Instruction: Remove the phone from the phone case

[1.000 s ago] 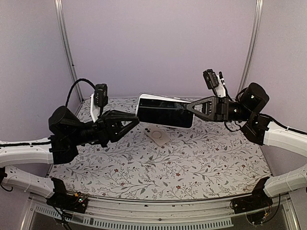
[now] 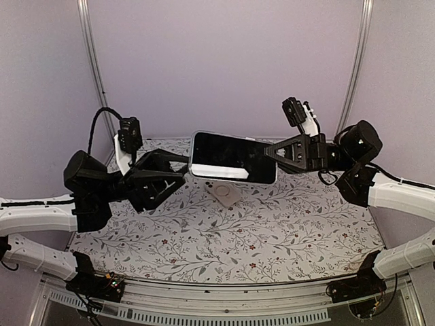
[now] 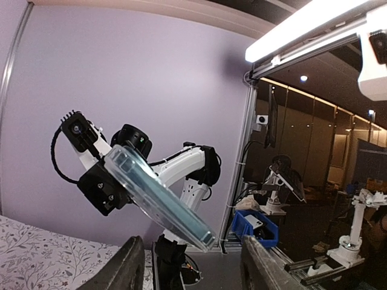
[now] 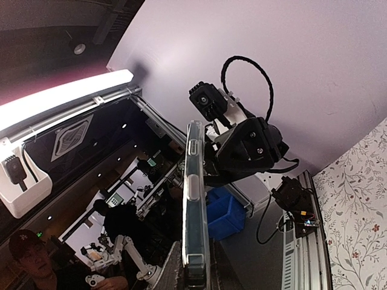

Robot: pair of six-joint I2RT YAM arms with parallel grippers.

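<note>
A dark-screened phone in a clear case is held in the air, tilted slightly down to the right. My right gripper is shut on its right end; in the right wrist view the clear-edged phone rises edge-on from between the fingers. At the opposite end, my left gripper stands part open with nothing between its fingers. In the left wrist view, the cased phone slants beyond the separated fingers. Whether the phone sits fully inside the case cannot be told.
A pale phone-shaped piece with a ring lies on the floral tabletop below the held phone. The front of the table is clear. Walls close in the back and both sides.
My left gripper has drawn slightly left and its fingers have spread. The held phone has shifted a little, with a bright reflection now low across its screen. The right arm has barely moved.
</note>
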